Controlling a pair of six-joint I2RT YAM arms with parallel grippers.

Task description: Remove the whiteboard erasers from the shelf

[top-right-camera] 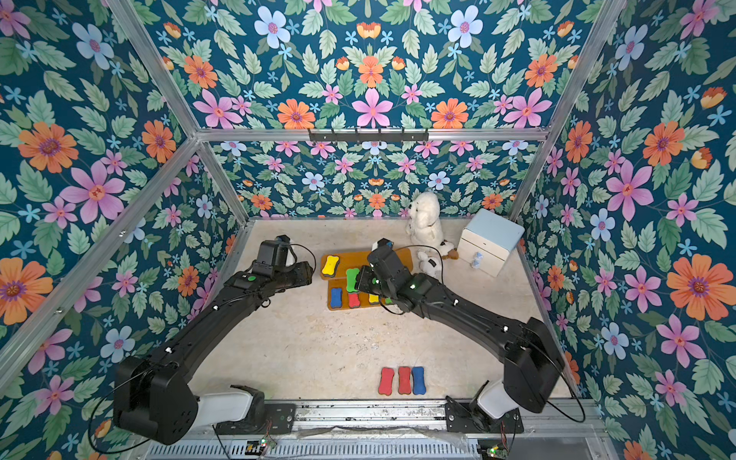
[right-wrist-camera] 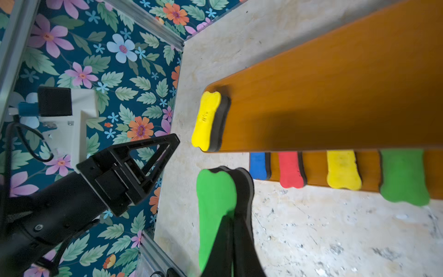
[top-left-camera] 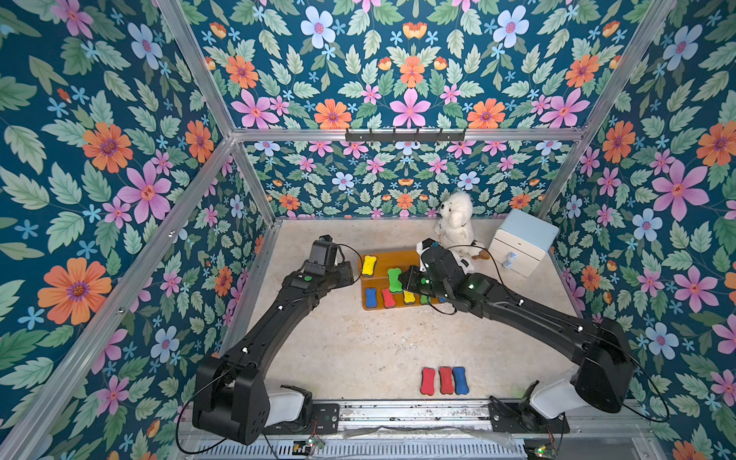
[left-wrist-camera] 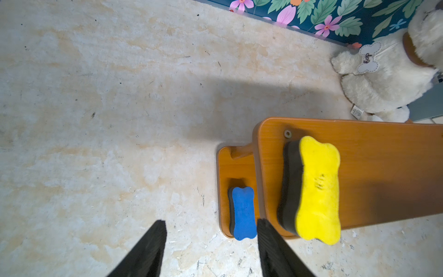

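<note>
A brown two-tier shelf (right-wrist-camera: 323, 110) stands mid-table. On its upper tier, at the left end, rests a yellow eraser (left-wrist-camera: 320, 189). Blue (right-wrist-camera: 259, 166), red (right-wrist-camera: 290, 170), yellow (right-wrist-camera: 343, 170) and green (right-wrist-camera: 403, 177) erasers line the lower tier in the right wrist view. My right gripper is shut on a green eraser (right-wrist-camera: 214, 198), held in front of the shelf with its black felt side toward the right in that view. My left gripper stands open and empty, left of the shelf; the lower blue eraser (left-wrist-camera: 244, 212) shows between its fingers, farther down.
Two red erasers (top-left-camera: 427, 381) and a blue one (top-left-camera: 460, 380) lie at the table's front. Behind the shelf sit a white plush dog (top-left-camera: 457, 217) and a box with a blue lid (top-left-camera: 529, 232). The table between shelf and front erasers is clear.
</note>
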